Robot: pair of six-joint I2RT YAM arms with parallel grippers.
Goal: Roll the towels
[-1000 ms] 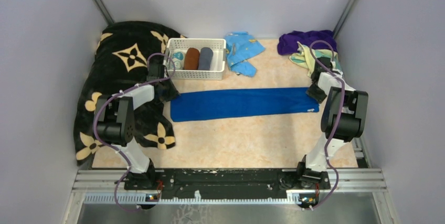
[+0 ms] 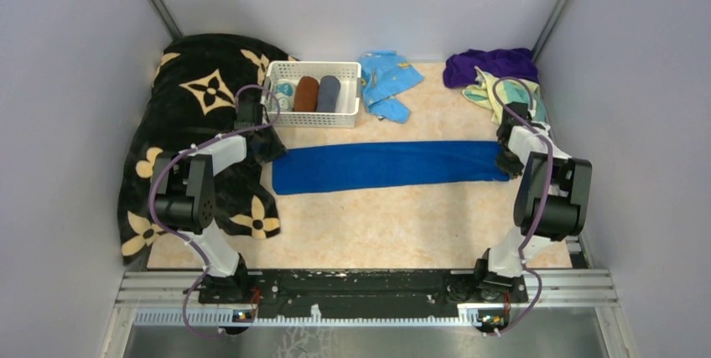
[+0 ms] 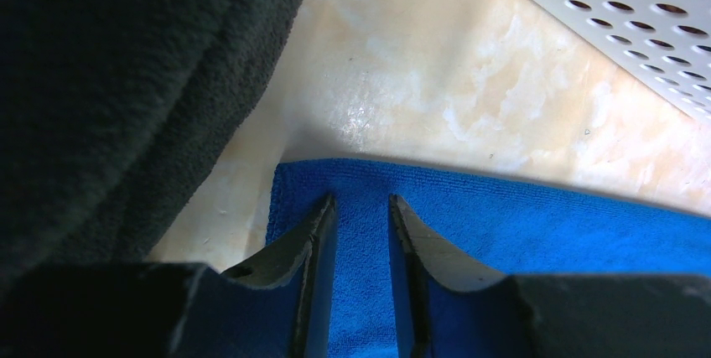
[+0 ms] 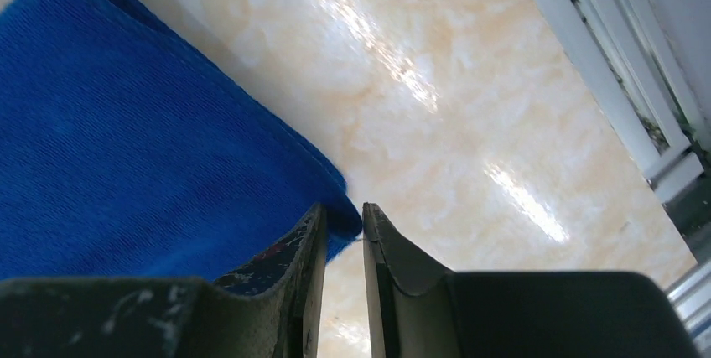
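Observation:
The blue towel (image 2: pixel 386 165) lies as a long flat strip across the table, folded lengthwise. Over its left end, my left gripper stands part open, its fingers (image 3: pixel 319 241) apart above the cloth with none visibly gripped between them. At the opposite end, my right gripper is shut on a corner of the blue towel (image 4: pixel 168 157). The folded edges show in the right wrist view, and the pinched corner pokes out between the fingertips. In the top view, the right gripper (image 2: pixel 508 165) covers that corner.
A white basket (image 2: pixel 314 121) holding a brown roll (image 2: pixel 306 95), a grey roll (image 2: pixel 328 95) and a patterned item stands behind the towel. A light-blue cloth (image 2: pixel 386 81) lies beside it. Purple cloth (image 2: pixel 490 65) sits back right, black blanket (image 2: pixel 193 115) left. The front table is clear.
My right gripper has moved towards the front along the towel's right end, covering the white label that showed there, and has taken hold of the corner. In the top view the left arm has barely moved.

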